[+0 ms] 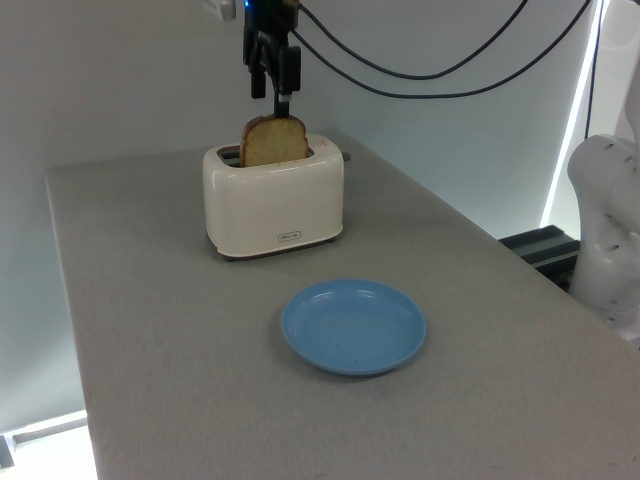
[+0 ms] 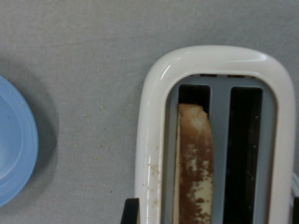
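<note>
A white toaster (image 1: 272,208) stands at the back of the table, a bread slice (image 1: 274,143) poking up from one slot. From above, the slice (image 2: 193,163) fills the left slot of the toaster (image 2: 152,121); the right slot is empty. My black gripper (image 1: 270,97) hangs just over the slice, its fingers apart. In the wrist view the fingertips (image 2: 131,210) show at the bottom edge, either side of the toaster's top. A blue plate (image 1: 352,328) lies empty in front of the toaster, also at the left of the wrist view (image 2: 13,140).
The grey table (image 1: 180,380) is otherwise clear, with scattered crumbs beside the toaster. A white robot body (image 1: 605,230) stands beyond the right edge. Black cables run overhead across the back wall.
</note>
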